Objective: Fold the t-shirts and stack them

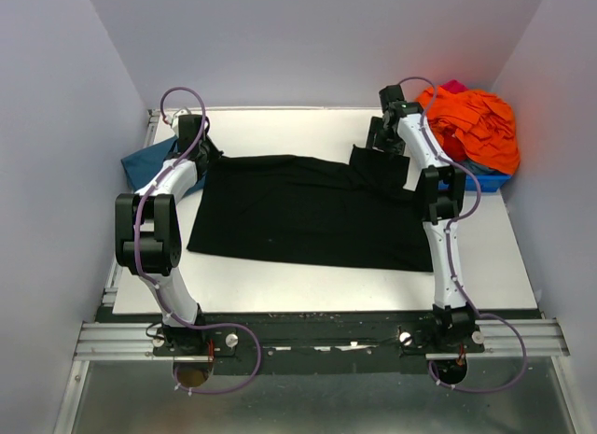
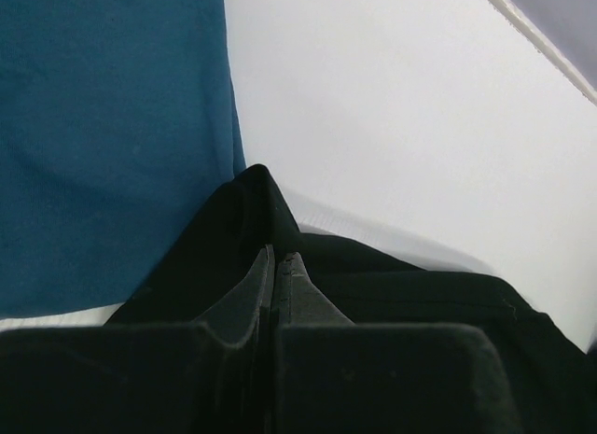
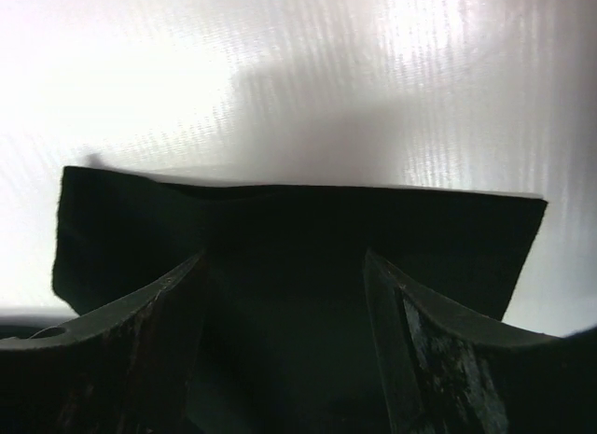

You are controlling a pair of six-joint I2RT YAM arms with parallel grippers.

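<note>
A black t-shirt (image 1: pixel 308 210) lies spread across the white table, its upper right part doubled into a flap (image 1: pixel 382 168). At the shirt's upper left corner, my left gripper (image 1: pixel 220 156) is shut, with black cloth bunched at its fingertips (image 2: pixel 291 277) in the left wrist view. Over the flap at the upper right hovers my right gripper (image 1: pixel 381 147). Its fingers (image 3: pixel 168 299) stand apart in the right wrist view, with a straight black cloth edge (image 3: pixel 373 196) beyond them. Whether they touch the cloth cannot be made out.
A blue folded cloth (image 1: pixel 145 165) lies at the left, partly beneath the left arm. To the right, orange clothes (image 1: pixel 480 126) heap up in a blue bin (image 1: pixel 490 182), close to the right arm. Bare table (image 1: pixel 280 131) shows behind the shirt.
</note>
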